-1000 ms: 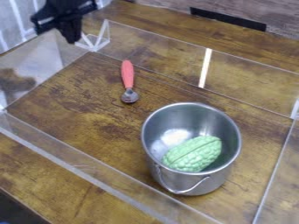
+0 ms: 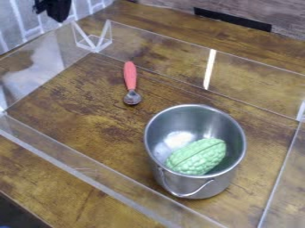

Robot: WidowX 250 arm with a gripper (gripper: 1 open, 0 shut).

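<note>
A steel bucket (image 2: 167, 134) stands at the lower right of the camera view, with a light green, bumpy vegetable (image 2: 197, 156) lying inside it. A scoop with a red handle (image 2: 130, 76) lies on the wooden surface, left of and behind the bucket, its metal end toward the front. The dark gripper (image 2: 52, 7) is at the top left edge, mostly out of frame and far from both bucket and scoop; its fingers are too cropped and small to read.
Clear plastic walls border the wooden floor (image 2: 71, 116) on the left, back and right. A white strip (image 2: 210, 69) stands on the back wall. The floor left of the bucket is otherwise free.
The gripper has moved up and out toward the top left edge, leaving most of the frame. The bucket, vegetable and scoop have not moved.
</note>
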